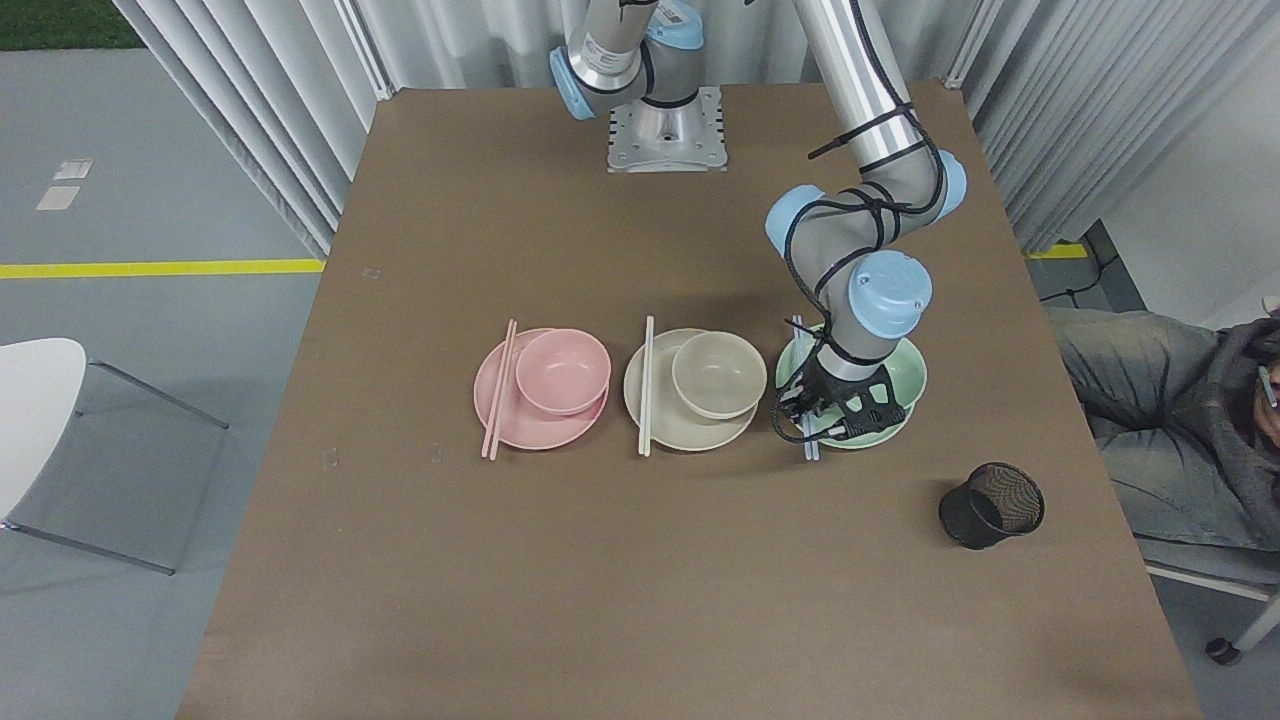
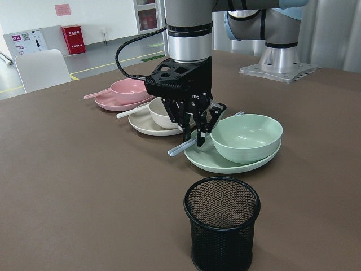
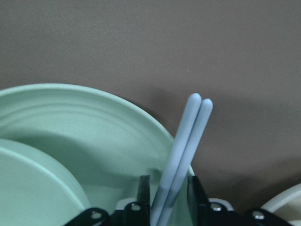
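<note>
A pair of pale blue chopsticks (image 3: 180, 155) lies along the edge of a mint-green plate (image 3: 89, 120), beside a mint bowl (image 3: 33, 188) in the wrist view. My gripper is low over this plate, its two black fingers apart on either side of the chopsticks. The left view shows the gripper (image 2: 193, 135) down by the chopsticks (image 2: 181, 148), left of the mint bowl (image 2: 246, 139). In the front view the arm partly hides that setting.
Cream (image 1: 663, 422) and pink (image 1: 540, 427) plates, each with bowl and chopsticks, stand to the left. A black mesh cup (image 1: 991, 506) stands at front right. The front of the table is otherwise clear. The arm's own base stands at the back; a person sits at the right.
</note>
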